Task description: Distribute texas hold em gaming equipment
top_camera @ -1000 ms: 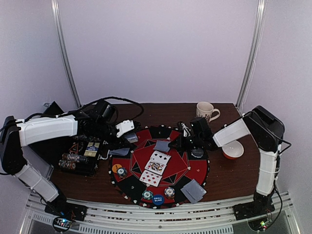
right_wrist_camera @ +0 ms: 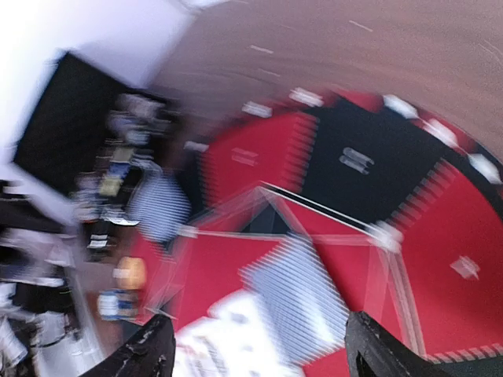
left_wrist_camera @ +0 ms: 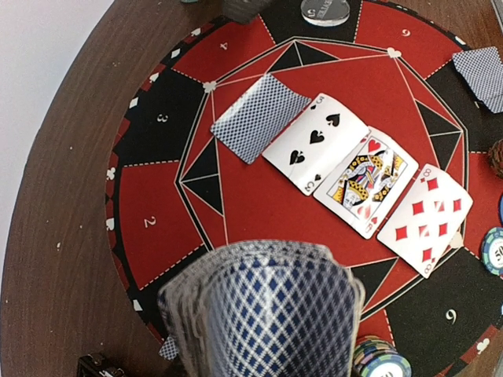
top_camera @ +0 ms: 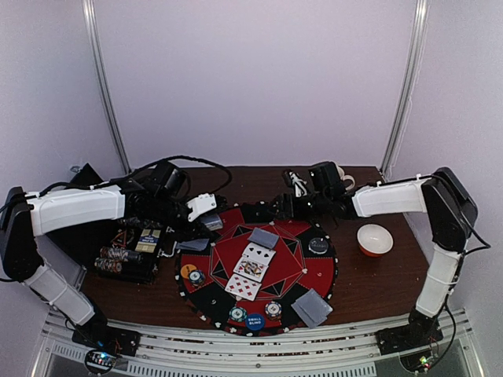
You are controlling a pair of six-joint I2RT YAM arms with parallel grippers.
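Observation:
My left gripper [top_camera: 206, 224] is shut on a deck of cards [left_wrist_camera: 275, 314], held over the left side of the poker mat [left_wrist_camera: 157, 220]. In the middle lie a face-down card [left_wrist_camera: 255, 118], a three of spades [left_wrist_camera: 314, 145], a queen of hearts [left_wrist_camera: 365, 181] and an eight of diamonds [left_wrist_camera: 424, 220] in a row. My right gripper [top_camera: 284, 207] stands open above the mat's back right, nothing visible between its fingers; its wrist view is blurred. Chip stacks [top_camera: 196, 276], a small blind button [top_camera: 255, 321], a clear disc [top_camera: 318, 246] and face-down cards [top_camera: 313, 309] lie round the mat.
An open black case [top_camera: 134, 267] with chips is at the left. A white-and-red bowl [top_camera: 374, 237] sits to the right. A mug [top_camera: 346, 179] stands at the back right, mostly behind my right arm. Wood table shows at the front corners.
My right arm has risen and moved toward the back, now covering most of the mug and uncovering more of the clear disc. The left arm holds still.

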